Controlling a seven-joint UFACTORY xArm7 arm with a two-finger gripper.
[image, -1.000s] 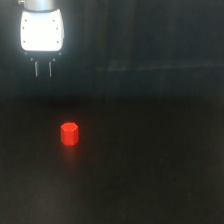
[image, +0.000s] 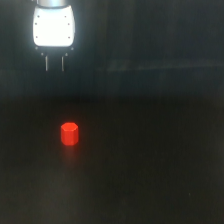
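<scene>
A small bright red block (image: 69, 134) with a faceted, roughly hexagonal outline sits on the dark surface, left of the middle of the view. Well above it in the picture, at the upper left, my gripper (image: 55, 67) hangs from its white housing. The two thin fingers stand apart with only dark background between them, so it is open. Clear space separates the fingertips from the red block.
The dark table surface (image: 150, 155) is bare to the right of and in front of the block. Behind it rises a dark backdrop (image: 150, 40) with faint streaks. No other objects show.
My gripper has shifted to the right and slightly up in the picture, its fingers still apart. The red block has stayed in the same spot.
</scene>
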